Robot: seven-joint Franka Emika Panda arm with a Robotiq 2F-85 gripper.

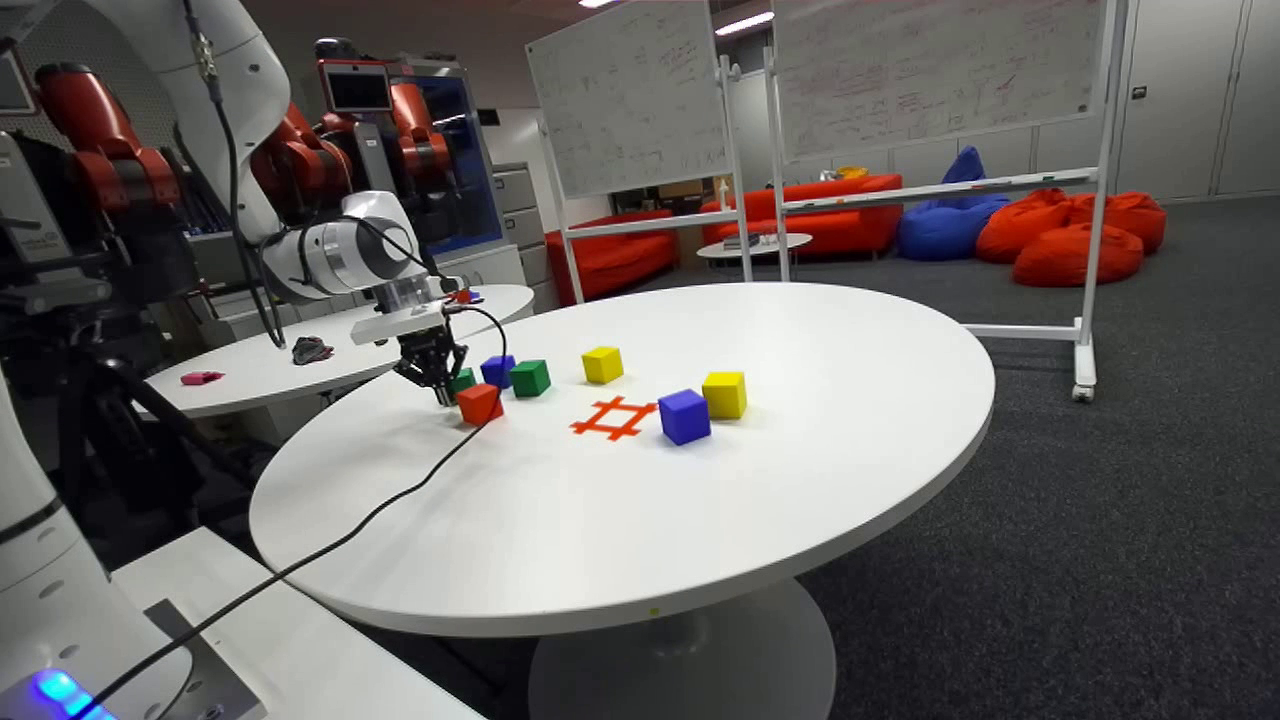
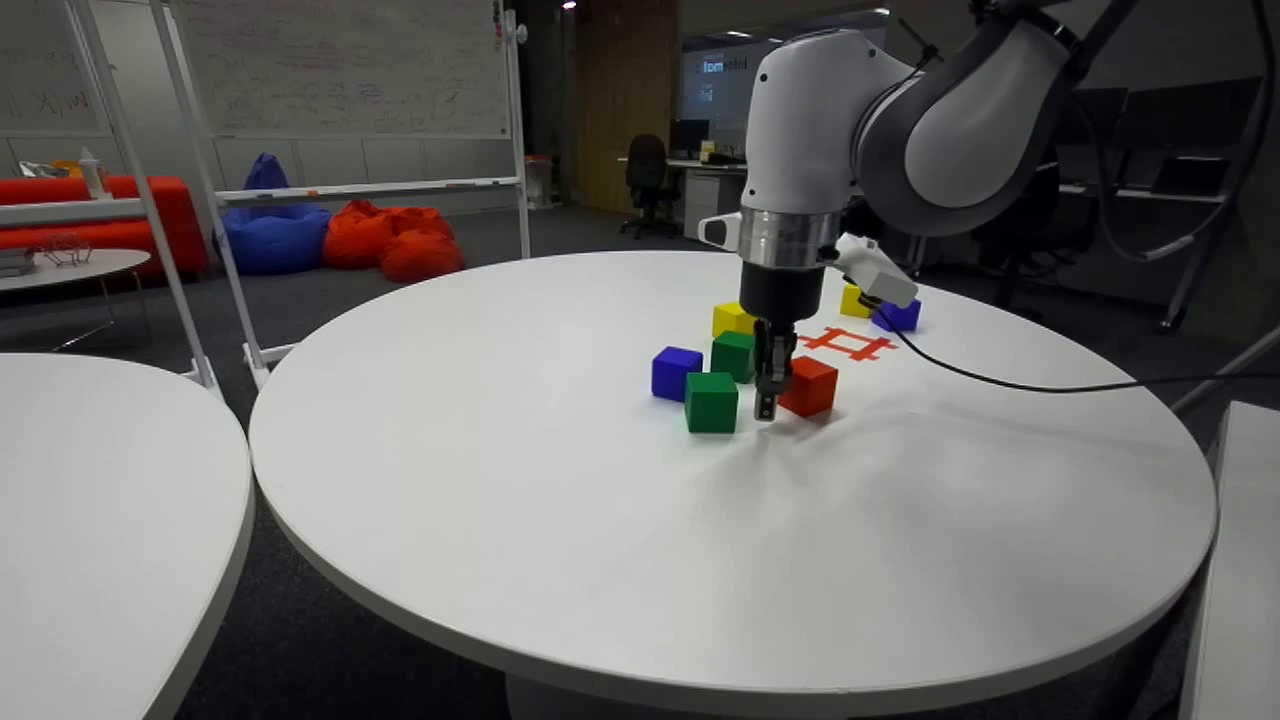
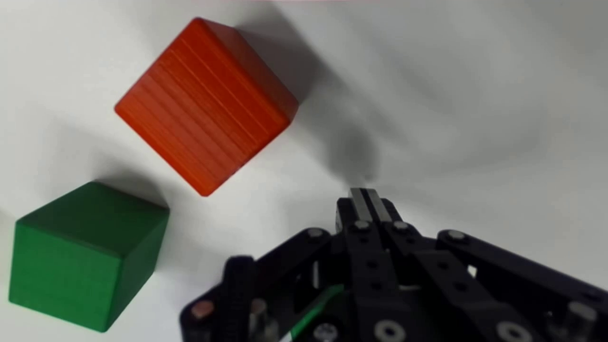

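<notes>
My gripper is shut, with nothing showing between its fingertips. It points down close above the white table, apart from the red cube, which lies up and to the left in the wrist view. A green cube sits at the lower left there, and a bit of green shows behind the gripper's linkage. In exterior view 2 the gripper stands between the red cube and the nearer green cube. Another green cube, a blue cube and a yellow cube are close by.
An orange square outline of crossed strips lies on the round table, its inside empty. Beside it stand a blue cube and a yellow cube. A black cable crosses the near left side. The table's right part is clear.
</notes>
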